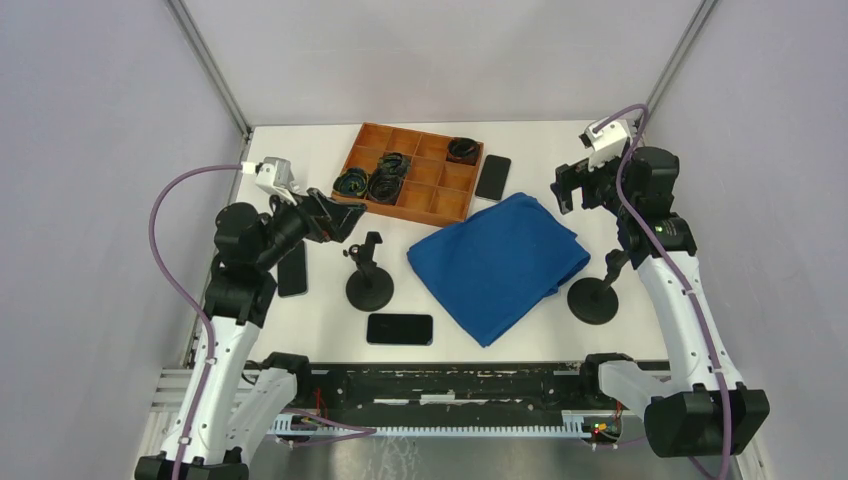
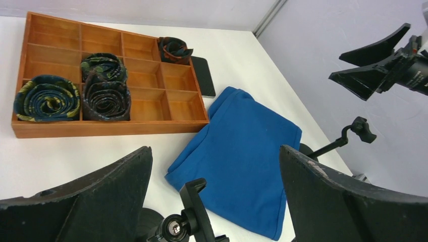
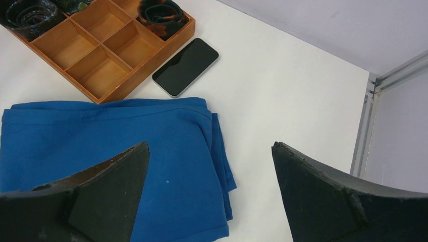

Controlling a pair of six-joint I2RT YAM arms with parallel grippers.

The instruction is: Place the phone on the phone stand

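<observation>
Three black phones lie flat on the table: one at the front middle, one at the left partly behind my left arm, and one by the tray, also in the right wrist view. A black phone stand stands left of the cloth, another at the right; neither holds a phone. My left gripper, open and empty, hangs above the left stand, whose top shows between its fingers in its wrist view. My right gripper is open and empty, above the table's right back part.
A wooden compartment tray with several rolled dark items stands at the back. A folded blue cloth covers the middle. The back right of the table is bare, and walls enclose the sides and back.
</observation>
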